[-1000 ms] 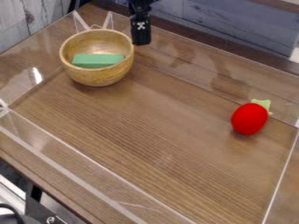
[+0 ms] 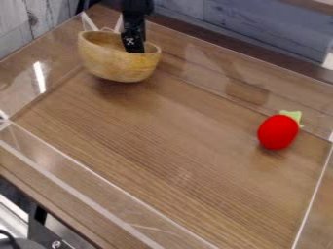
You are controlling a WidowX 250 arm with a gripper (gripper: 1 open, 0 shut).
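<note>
A wooden bowl [image 2: 115,64] sits at the upper left of the table [image 2: 169,165], tipped so that its side faces the camera. My gripper [image 2: 130,43] reaches down from the top edge to the bowl's back rim, dark and small in the view; its fingers are hard to make out. The inside of the bowl is largely hidden, and the green block cannot be seen.
A red oval object [image 2: 278,131] lies at the right, with a small light green piece [image 2: 293,117] behind it. The centre and front of the table are clear. Walls border the back and left.
My gripper has moved down and left onto the bowl's rim. The bowl has tilted, and the green block that showed inside it is now out of sight.
</note>
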